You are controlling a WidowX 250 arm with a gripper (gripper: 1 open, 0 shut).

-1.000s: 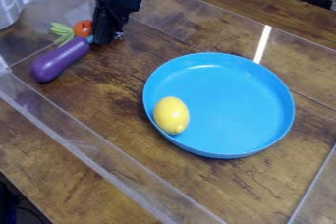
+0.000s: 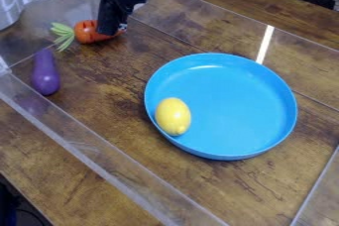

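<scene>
A dark gripper (image 2: 114, 17) hangs at the top left, just above an orange-red carrot (image 2: 93, 32) with green leaves; whether its fingers are open or shut is unclear. A purple eggplant (image 2: 46, 76) lies apart, lower left of the carrot. A blue plate (image 2: 245, 106) on the right holds a yellow lemon-like object (image 2: 172, 115) near its left side.
The wooden table (image 2: 133, 170) is clear below and to the right of the plate. Clear walls run along the left and lower edges.
The eggplant now lies more upright in the picture, apart from the carrot and gripper. The gripper has shifted slightly, over the carrot.
</scene>
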